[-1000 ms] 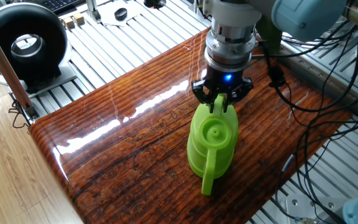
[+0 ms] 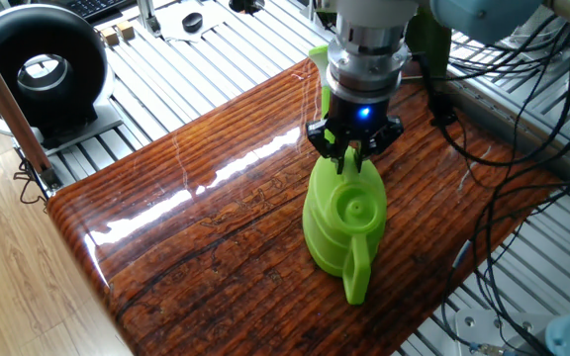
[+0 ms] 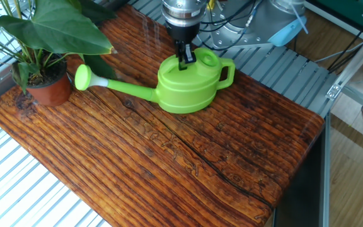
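A bright green watering can (image 3: 188,85) stands upright below the arm, its long spout reaching toward the potted plant and its handle (image 2: 359,272) facing the opposite way. My gripper (image 2: 349,162) points straight down at the top of the can, its black fingers (image 3: 182,58) close together. They appear shut on the raised green part at the can's top, which the fingers partly hide. Whether the can's base touches the wooden table (image 3: 169,170) cannot be made out. In exterior view 1 the arm covers most of the spout.
A potted plant (image 3: 50,91) with broad leaves stands near the spout's head (image 3: 82,77). Black cables (image 2: 503,188) hang beside the table. The tabletop is clear on the handle side and in front of the can.
The can's handle has swung to the right in exterior view 1 and shifted slightly up the picture. My gripper has moved little, staying at the can's top.
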